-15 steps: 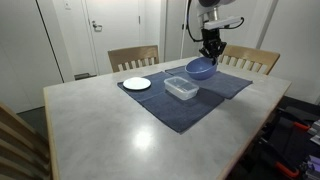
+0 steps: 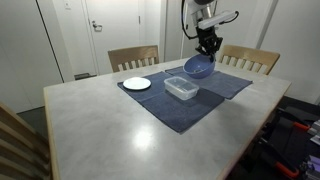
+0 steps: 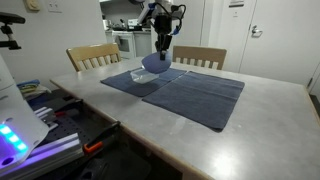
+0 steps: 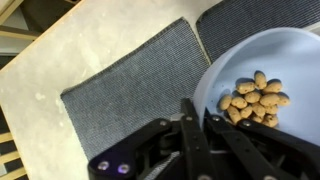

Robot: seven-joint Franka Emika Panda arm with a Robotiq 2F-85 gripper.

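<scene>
A blue bowl (image 2: 199, 66) hangs in the air with its rim in my gripper (image 2: 207, 50). In the wrist view the bowl's pale blue inside (image 4: 285, 52) fills the right side, and several brown nut-like pieces (image 4: 257, 100) lie together at its bottom. The gripper's fingers (image 4: 199, 112) meet the near edge of the rim. A clear plastic container (image 2: 182, 88) stands on the dark mat to the left of and below the bowl in exterior view 1. From exterior view 2 the bowl (image 3: 158, 62) appears just above and beside that container (image 3: 147, 77).
A white plate (image 2: 137, 84) rests on the mat's far left part. Dark cloth mats (image 3: 195, 95) cover part of the pale table (image 2: 80, 125). Chairs (image 2: 133, 59) stand around the table; its left half is clear in exterior view 1.
The bowl and my gripper have risen slightly and shifted a little to the left in exterior view 1. Container and plate stay where they were.
</scene>
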